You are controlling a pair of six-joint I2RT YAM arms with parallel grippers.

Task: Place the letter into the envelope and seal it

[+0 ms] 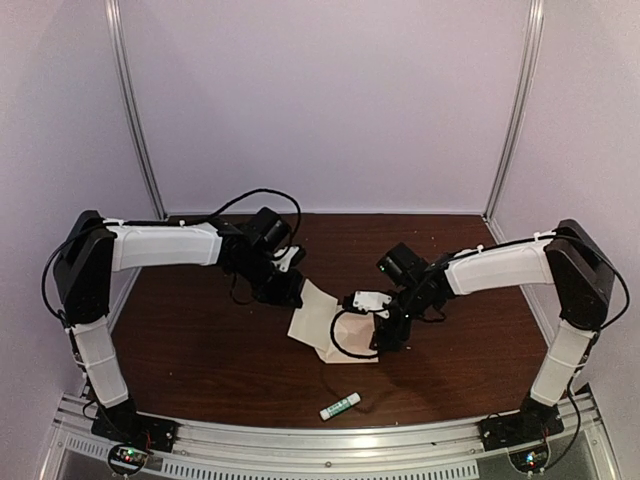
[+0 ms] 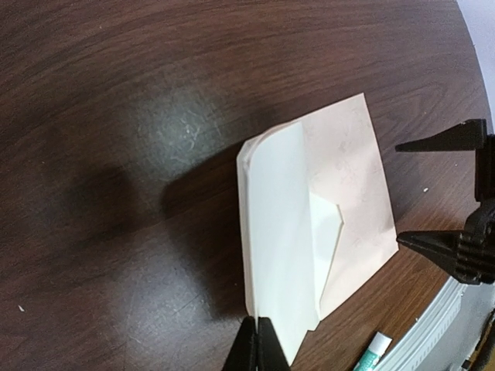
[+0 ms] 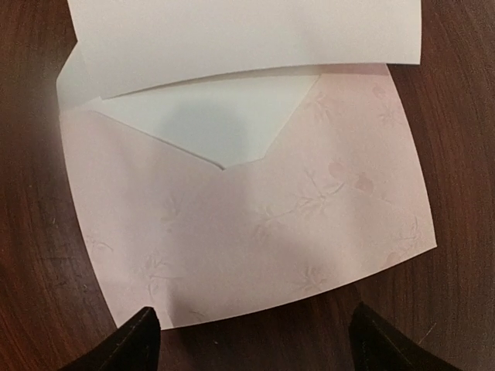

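The white folded letter [image 2: 278,209] stands raised from the table along its left edge. At that edge's near corner, my left gripper is shut on the paper. Beneath it lies the pink envelope [image 3: 255,232], flat, its patterned face up. A white pointed piece [image 3: 216,124], partly covered by the letter, shows over the envelope; whether it is a flap or inner paper I cannot tell. How far the letter reaches into the envelope is hidden. My right gripper is open at the envelope's right edge, fingers [image 2: 445,139] apart, nothing held.
A green-and-white glue stick [image 1: 340,406] lies near the table's front edge, in front of the envelope. The dark wooden table [image 1: 220,350] is bare to the left and at the back. A metal rail [image 1: 320,440] runs along the front.
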